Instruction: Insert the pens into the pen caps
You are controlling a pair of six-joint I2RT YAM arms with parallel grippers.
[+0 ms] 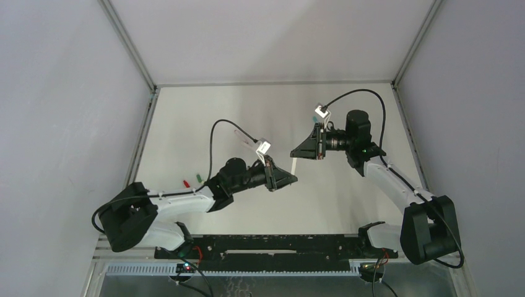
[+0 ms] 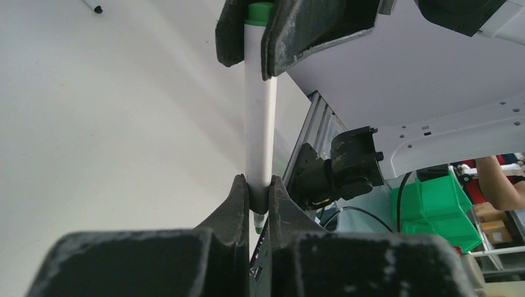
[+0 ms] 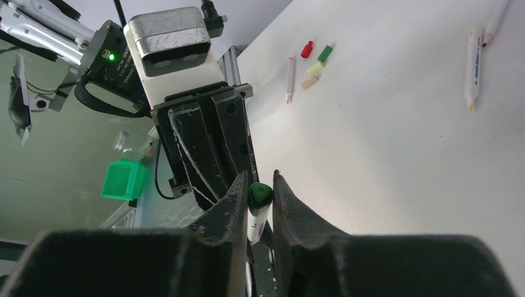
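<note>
A white pen [image 2: 259,117] stands upright with its lower part in my left gripper, which is shut on it. Below those fingers a small green tip [image 2: 259,231] shows. The pen's green upper end [image 3: 260,195] lies between the fingertips of my right gripper, which is part open with a narrow gap. In the top view the pen's white shaft [image 1: 294,166] spans between the two grippers. A red cap [image 3: 307,49], green cap [image 3: 325,54], yellow cap [image 3: 316,68] and tan cap [image 3: 309,81] lie loose on the table.
A thin pen [image 3: 290,80] lies near the caps. A yellow-tipped pen [image 3: 473,71] and a pink pen [image 3: 496,21] lie side by side farther off. A small blue piece [image 1: 314,119] sits behind the right gripper. The front right tabletop [image 1: 334,204] is clear.
</note>
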